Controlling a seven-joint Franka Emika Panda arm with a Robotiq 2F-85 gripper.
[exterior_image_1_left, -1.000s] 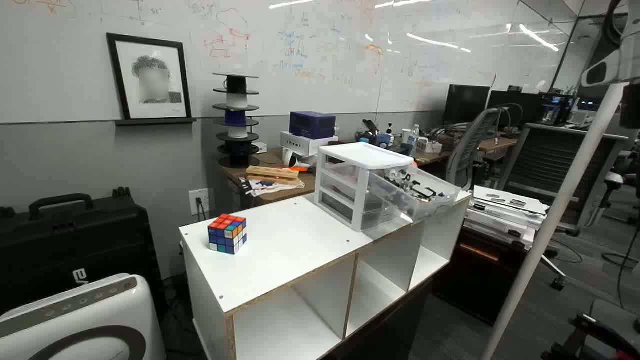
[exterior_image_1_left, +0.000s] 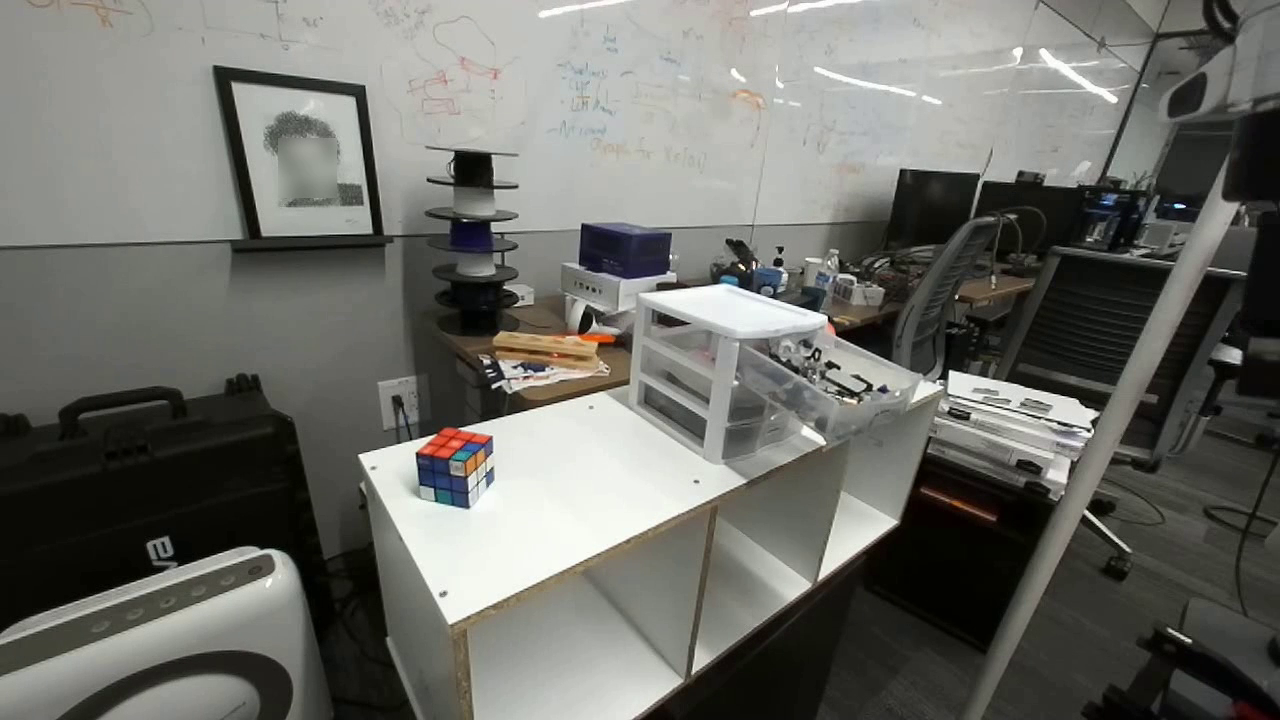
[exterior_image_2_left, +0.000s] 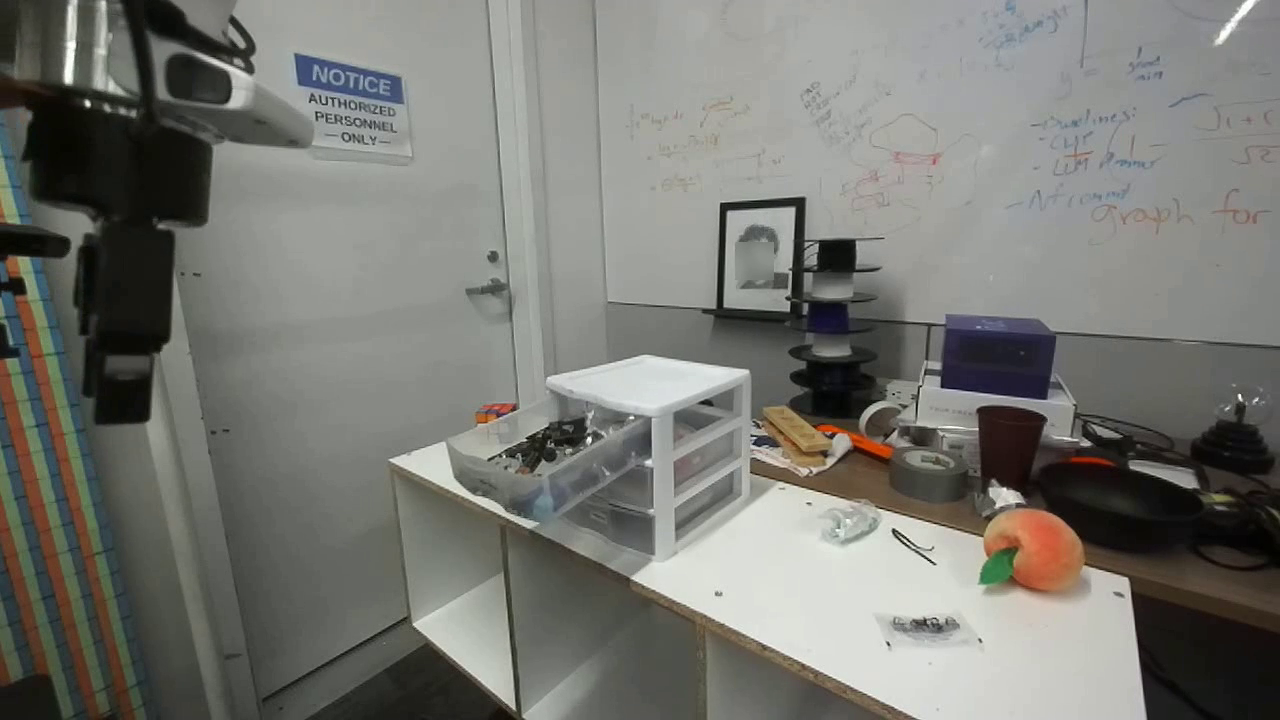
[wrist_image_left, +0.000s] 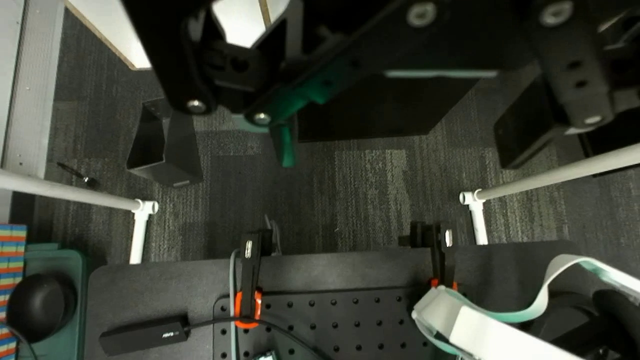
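Observation:
My gripper is open over the floor, its fingers wide apart and nothing between them. In exterior view 2 it hangs at the upper left, fingers (exterior_image_2_left: 124, 384) pointing down, well away from the shelf. A white drawer unit (exterior_image_2_left: 708, 462) stands on the white shelf. Its top drawer (exterior_image_2_left: 486, 470) is pulled out and full of small dark and clear parts. On one end of the shelf sits a colourful puzzle cube (exterior_image_1_left: 456, 470). A peach (exterior_image_2_left: 1039, 550) with a green leaf, a small parts bag (exterior_image_2_left: 926, 629) and a crumpled clear packet (exterior_image_2_left: 849, 521) lie towards the other end.
White poles (exterior_image_1_left: 1110, 444) stand between the arm and the shelf. Behind the shelf, a desk bears a black pan (exterior_image_2_left: 1116, 504), tape (exterior_image_2_left: 927, 475) and boxes. The shelf top (exterior_image_1_left: 576, 480) is bare between the cube and drawer unit.
In exterior view 1 the arm at the right edge has risen and shifted slightly left. The shelf, cube and drawer unit have stayed put.

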